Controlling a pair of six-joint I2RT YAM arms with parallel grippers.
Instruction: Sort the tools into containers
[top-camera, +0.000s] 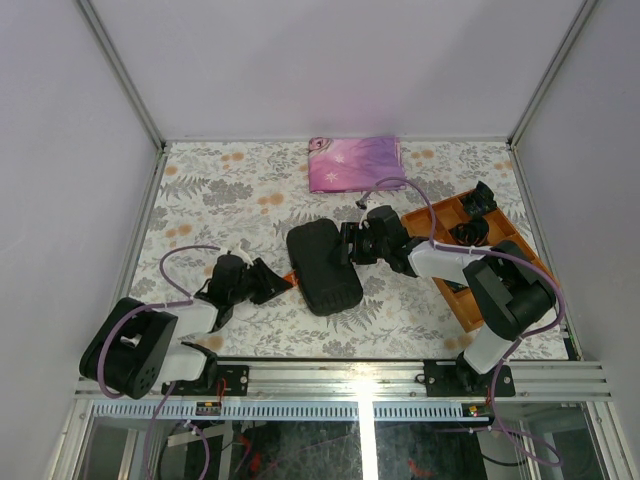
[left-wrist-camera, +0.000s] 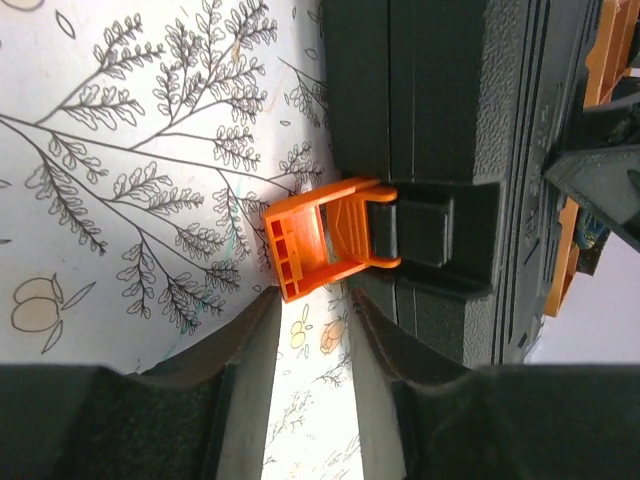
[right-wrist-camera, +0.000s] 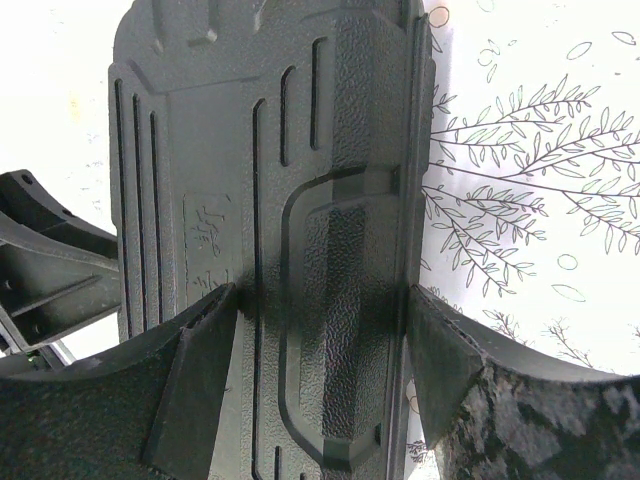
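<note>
A black tool case (top-camera: 323, 268) lies on the patterned cloth in the middle of the table. Its orange latch (left-wrist-camera: 318, 236) sticks out from the left side, flipped away from the case wall. My left gripper is just short of this latch, fingers apart, the latch lying ahead of the tips with nothing clearly between them. On the case's other side, my right gripper is shut on the black case, which fills the space between its fingers in the right wrist view. Whatever is inside the case is hidden.
An orange compartment box (top-camera: 462, 312) stands at the right, holding black items (top-camera: 470, 231), partly under the right arm. A folded pink-purple cloth (top-camera: 355, 164) lies at the back. The back left of the table is free.
</note>
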